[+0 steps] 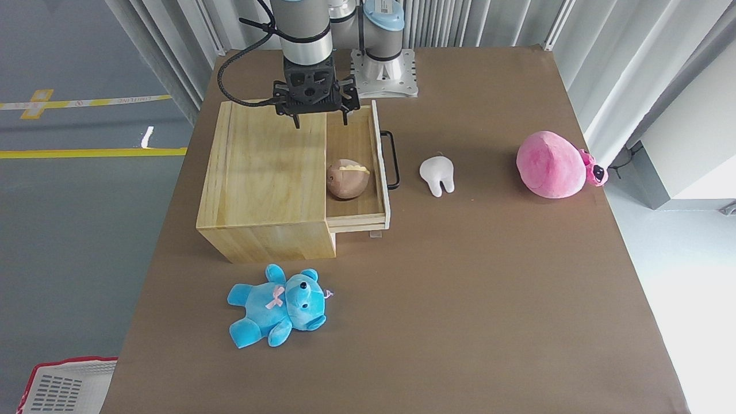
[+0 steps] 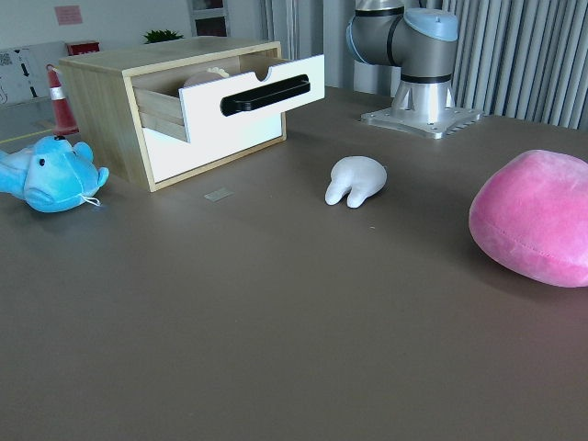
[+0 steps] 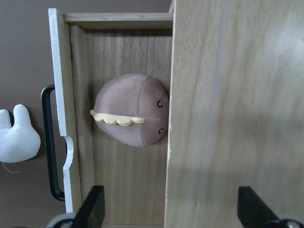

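A wooden cabinet [image 1: 262,172] has its upper drawer [image 1: 353,219] pulled out, with a black handle [image 2: 266,95] on the white front. A round brown-pink plush [image 3: 130,109] with a cream ruffle lies inside it. My gripper [image 1: 320,121] hangs above the back end of the cabinet and drawer, fingers apart and empty; in the wrist view its fingers [image 3: 92,209] frame the drawer and cabinet top from above.
A white tooth-shaped plush [image 1: 436,172] lies right of the drawer, a pink plush [image 1: 552,165] at the table's right edge, a blue bear [image 1: 276,307] in front of the cabinet. The table's front right [image 1: 517,324] is clear.
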